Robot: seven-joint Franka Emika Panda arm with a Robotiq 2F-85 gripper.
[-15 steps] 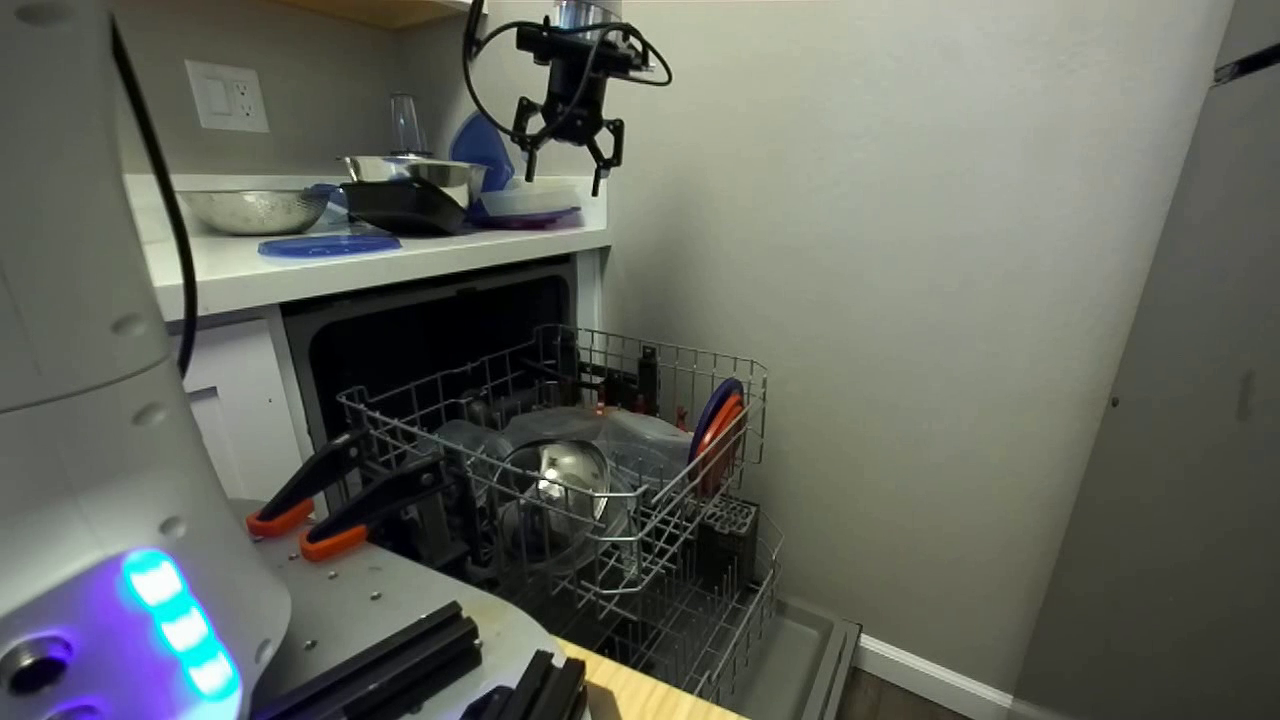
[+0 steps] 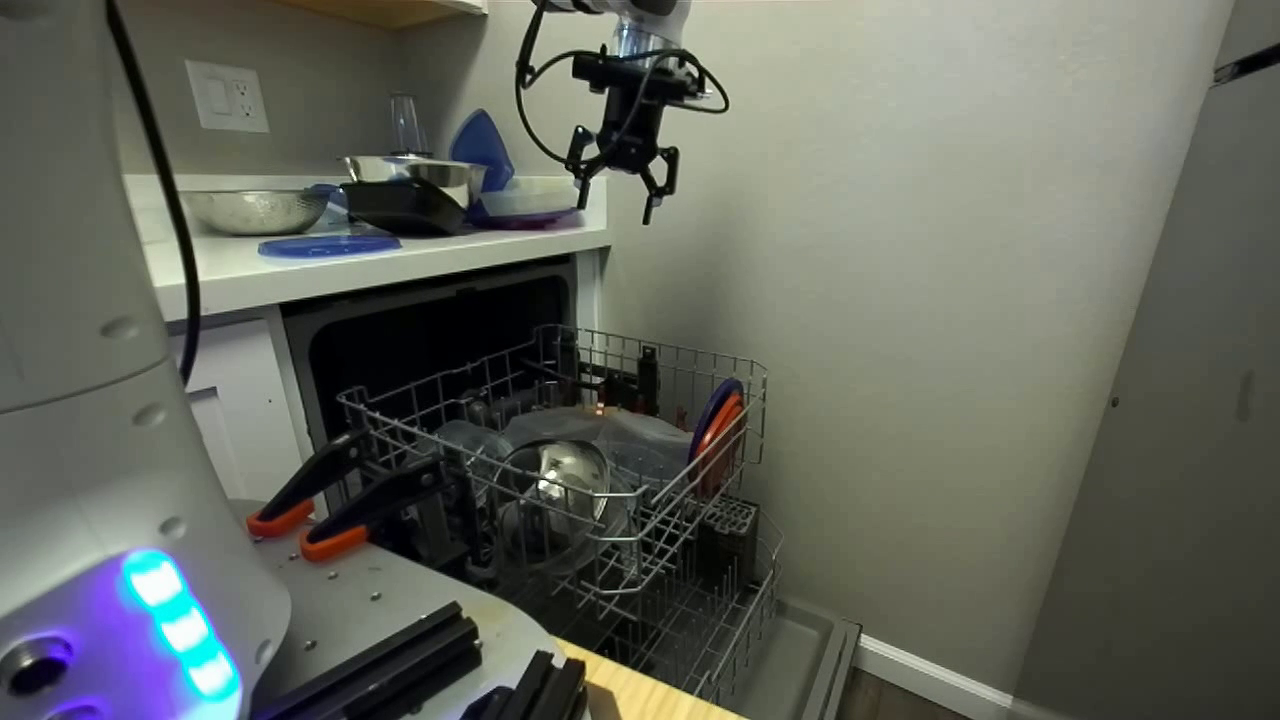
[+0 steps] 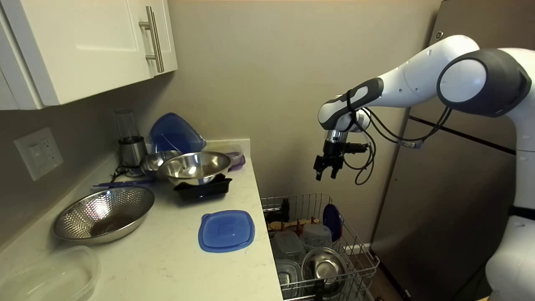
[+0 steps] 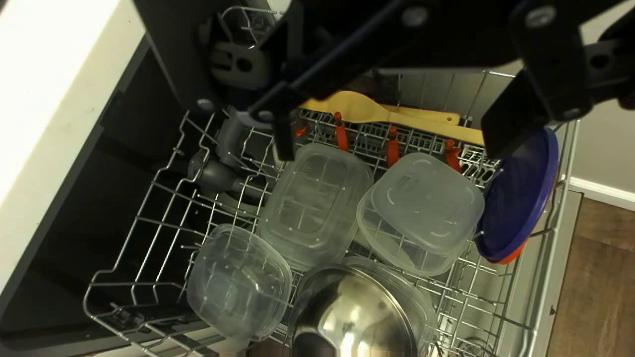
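Note:
My gripper [image 2: 617,214] hangs open above the dishwasher's upper rack [image 2: 732,358], its two fingers spread and the gap between them empty. Seen from above in the wrist view, the rack holds clear plastic containers, among them a rectangular one [image 4: 312,202], a rounded one [image 4: 425,199] and a square one [image 4: 238,282]. A shiny steel bowl [image 4: 354,312] lies at the bottom edge of that view. Wooden utensils [image 4: 363,110] lie across the rack's far side, and purple and orange lids [image 4: 521,193] stand at its right. None of these touches the gripper.
On the white counter [image 3: 170,266] left of the rack are a steel colander [image 3: 105,213], a flat blue lid [image 3: 226,230], steel bowls [image 3: 198,165], a black tray [image 3: 203,188] and a clear container [image 3: 52,276]. A wall closes off the far side.
The gripper has moved right and slightly lower in exterior view 1, away from the counter and over the rack. It stays open; the dishes look unmoved.

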